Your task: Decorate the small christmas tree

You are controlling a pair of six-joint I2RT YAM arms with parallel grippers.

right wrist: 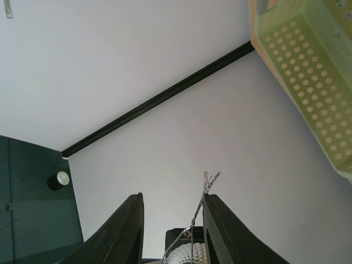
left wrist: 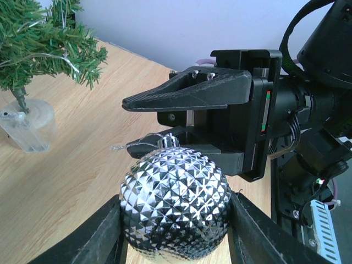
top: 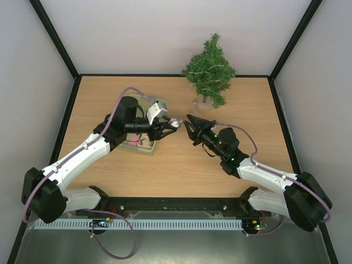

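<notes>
A silver faceted bauble [top: 175, 124] with a twisted string sits between the spread fingers of my left gripper [top: 171, 125]; whether they grip it is unclear. It fills the lower middle of the left wrist view. My right gripper [top: 188, 122] is just right of it, its fingertips near the bauble's cap [left wrist: 168, 141]. In the right wrist view the string [right wrist: 197, 212] crosses by one finger; whether it is pinched is unclear. The green tree [top: 210, 71] stands behind the grippers in a clear base [left wrist: 38, 115].
A pale green perforated basket [top: 146, 150] with small items lies under the left arm. The wooden table [top: 253, 110] is bare at the right and front. Walls enclose the back and sides.
</notes>
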